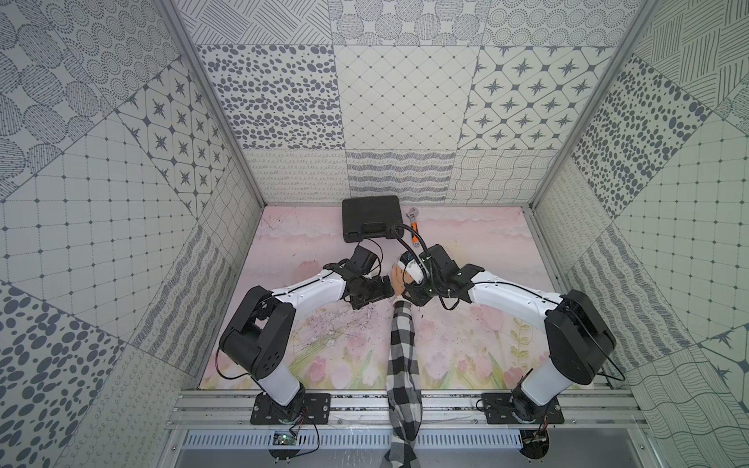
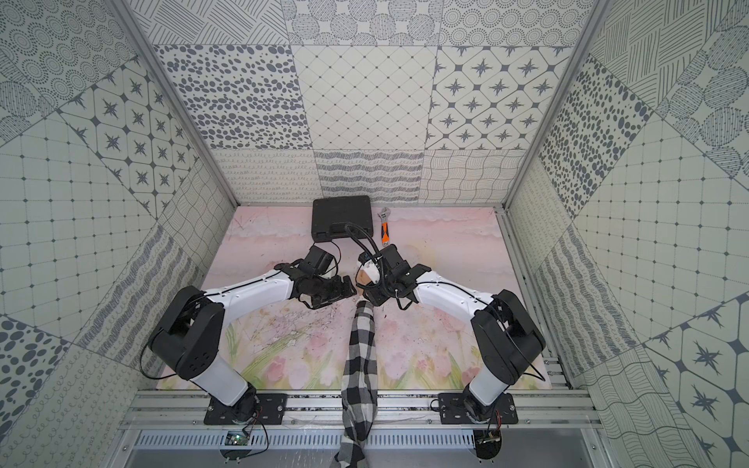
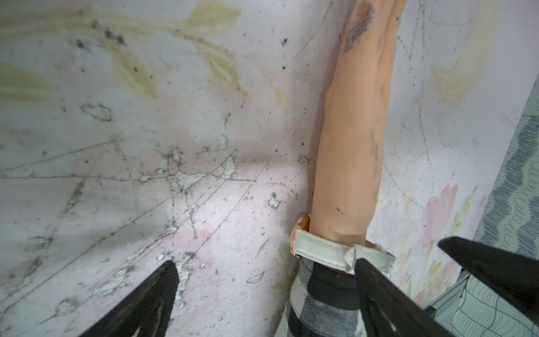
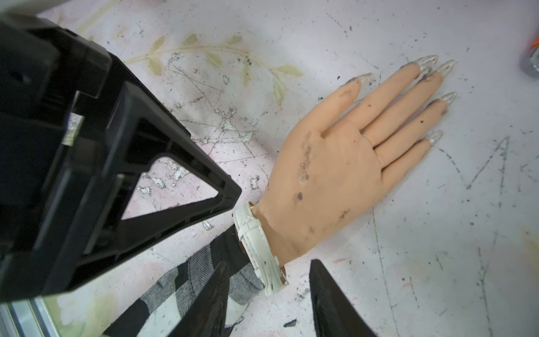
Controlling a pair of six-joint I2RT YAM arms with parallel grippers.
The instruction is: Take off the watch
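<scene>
A mannequin hand (image 4: 331,168) in a checked sleeve (image 1: 402,351) lies palm up in the middle of the table, wearing a white watch strap (image 3: 322,248) (image 4: 255,244) at the wrist. My left gripper is open, its fingers either side of the sleeve and strap area, with nothing held. My right gripper is above the strap's lower end, fingers apart, nothing visible held. In the right wrist view the left gripper's black body fills the upper left, beside the strap.
A black case (image 1: 371,217) and an orange-handled wrench (image 2: 384,230) lie at the back. The table's sides are clear. Both arms are close together over the wrist.
</scene>
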